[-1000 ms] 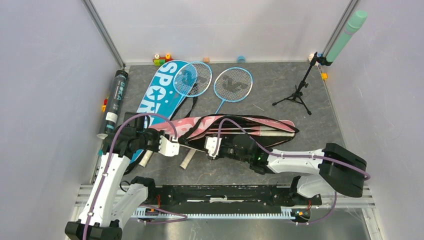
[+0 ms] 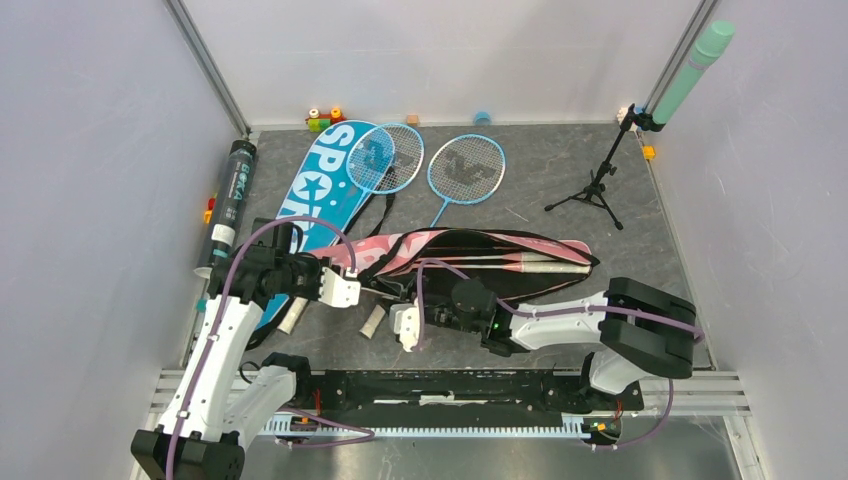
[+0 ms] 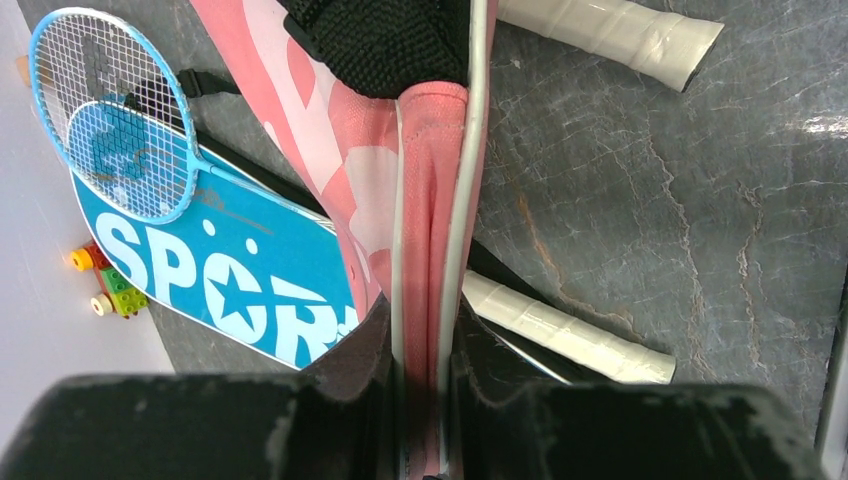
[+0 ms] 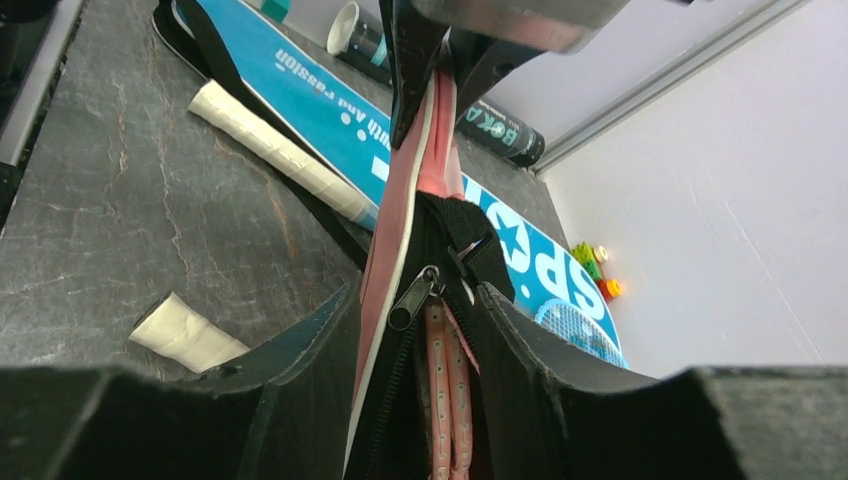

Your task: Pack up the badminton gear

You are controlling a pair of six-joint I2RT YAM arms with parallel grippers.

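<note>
The pink and black racket bag (image 2: 560, 250) lies unzipped across the middle, with pink-shafted rackets (image 2: 520, 263) inside. My left gripper is shut on the bag's narrow pink end (image 3: 432, 200). Close by, my right gripper is part open, its fingers on either side of the bag's opening near the metal zipper pull (image 4: 412, 300); whether they touch the pull cannot be told. A blue racket (image 2: 466, 170) lies behind the bag. Another blue racket (image 2: 385, 158) rests on the blue SPORT bag (image 2: 318, 178).
A dark shuttlecock tube (image 2: 232, 190) lies along the left wall. At the right stand a black tripod (image 2: 598, 182) and a green tube (image 2: 692, 72). Toy blocks (image 2: 325, 119) sit by the back wall. A pale racket grip (image 2: 373, 321) pokes out in front of the bag.
My right gripper has moved left along the bag toward its narrow end. The left arm has shifted only slightly while keeping its hold.
</note>
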